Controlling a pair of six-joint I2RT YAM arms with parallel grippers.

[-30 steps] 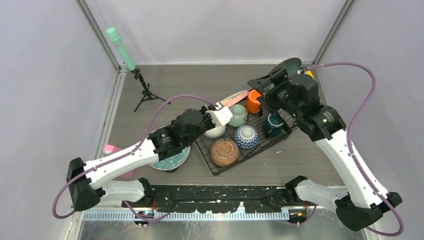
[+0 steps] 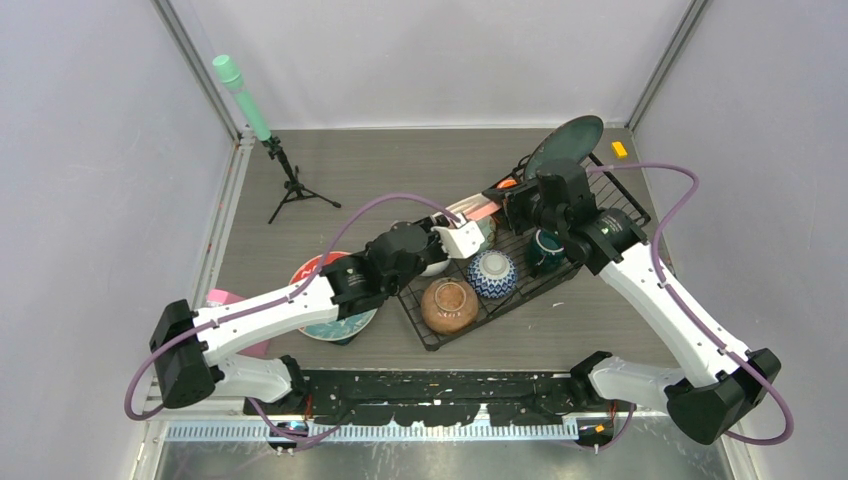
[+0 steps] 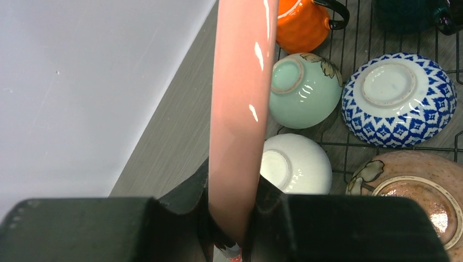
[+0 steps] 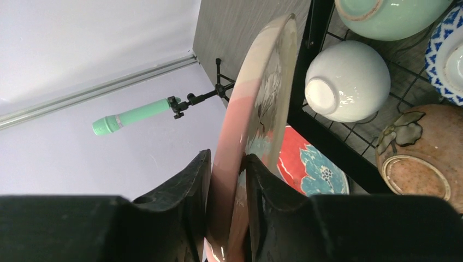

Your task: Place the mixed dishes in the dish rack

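A pink-rimmed plate (image 2: 481, 208) is held upright over the rack's back-left edge. My left gripper is shut on it. My right gripper is at the plate's other end, with the rim between its fingers; whether they are closed on it is unclear. In the rack (image 2: 520, 305) are a brown bowl (image 2: 449, 305), a blue-patterned bowl (image 2: 492, 274), a white bowl (image 3: 297, 161), a mint bowl (image 3: 306, 93), an orange mug (image 3: 303, 27), a teal mug (image 2: 545, 252) and a dark green plate (image 2: 565, 140).
A red-and-blue plate (image 2: 340, 325) and a pink block (image 2: 225, 298) lie left of the rack. A tripod (image 2: 293, 188) with a mint cylinder stands at the back left. A small yellow block (image 2: 619, 149) sits at the back right. The table behind the rack is clear but for the yellow block.
My right gripper has moved down and left onto the end of the pink plate. My left gripper, holding the plate, has shifted slightly right.
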